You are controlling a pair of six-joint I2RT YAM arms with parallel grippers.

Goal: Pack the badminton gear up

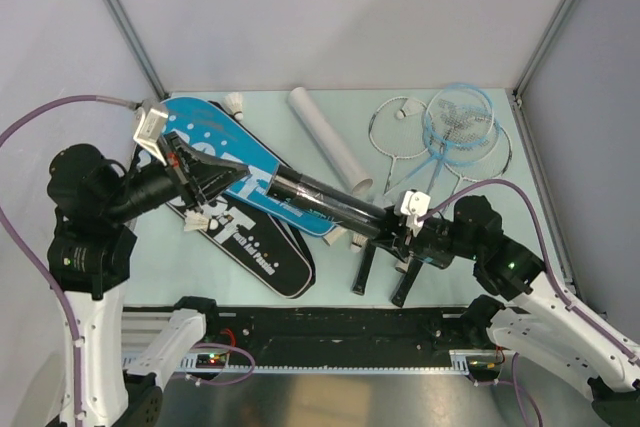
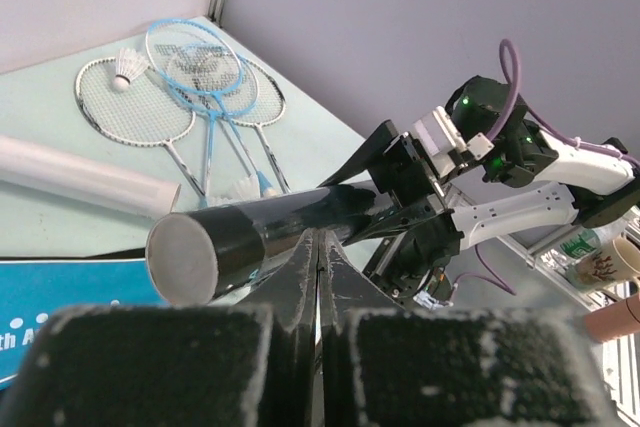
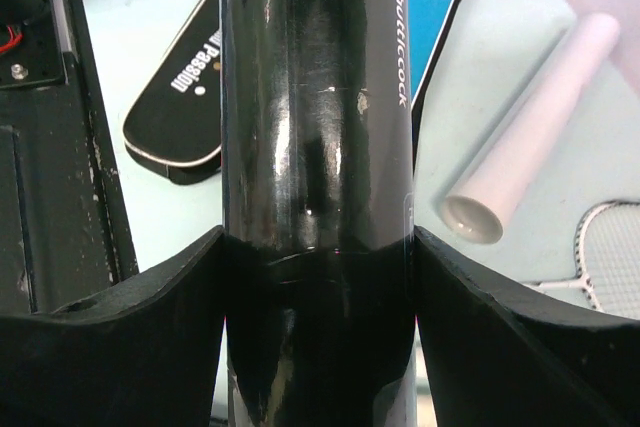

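A black shuttlecock tube [image 1: 325, 199] hangs tilted above the table, gripped round its lower right part by my right gripper [image 1: 388, 229]. In the right wrist view, the tube [image 3: 315, 147] fills the space between both fingers. Its pale round end [image 2: 182, 259] faces left; whether that is a cap or the inside, I cannot tell. My left gripper [image 1: 244, 173] is shut just left of that end, with nothing showing between its fingertips. Under the arms lie a blue racket bag [image 1: 205, 137] and a black one [image 1: 265, 252]. Several rackets [image 1: 458, 125] rest at the back right, partly overlapping.
A white tube [image 1: 328, 139] lies mid-table. Shuttlecocks sit by the blue bag [image 1: 234, 104], on a racket [image 1: 410, 107] and near the left arm [image 1: 196, 221]. Black racket handles [image 1: 405, 285] point to the front edge. Bare table shows at front left [image 1: 165, 272].
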